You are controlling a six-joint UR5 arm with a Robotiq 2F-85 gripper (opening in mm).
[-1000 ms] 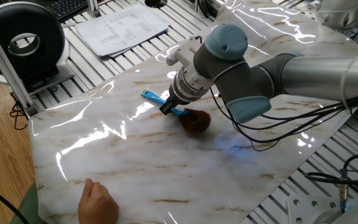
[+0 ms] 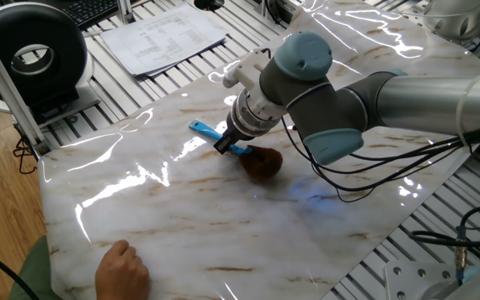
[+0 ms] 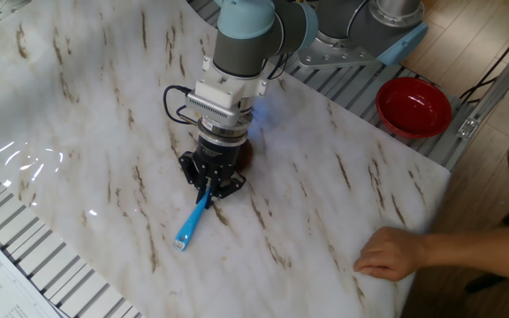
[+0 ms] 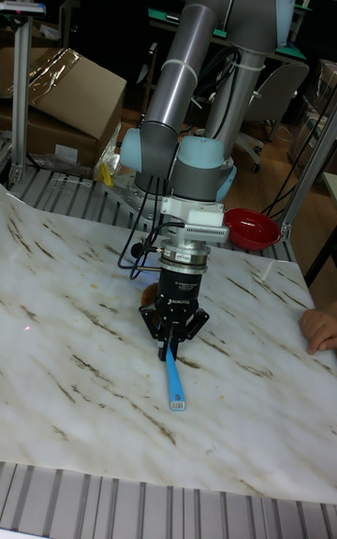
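A brush with a blue handle (image 2: 201, 128) and a round reddish-brown head (image 2: 262, 165) is at the middle of the marbled table sheet. My gripper (image 3: 206, 196) points down over it, its fingers drawn together on the handle, whose free end sticks out past them. From the front, the blue handle (image 4: 174, 385) runs out from between the fingertips, and most of the brown head (image 4: 150, 295) is hidden behind the gripper. Whether the brush rests on the sheet or hangs just above it, I cannot tell.
A red bowl (image 3: 414, 107) stands at the table's edge by the arm's base. A person's hand (image 2: 123, 273) rests on the sheet's near side. Papers (image 2: 163, 38) and a black ring-shaped object (image 2: 30, 57) lie beyond the sheet. Around the brush the sheet is clear.
The person's hand has shifted slightly to the left in exterior view 1. My arm, gripper and the brush look unmoved.
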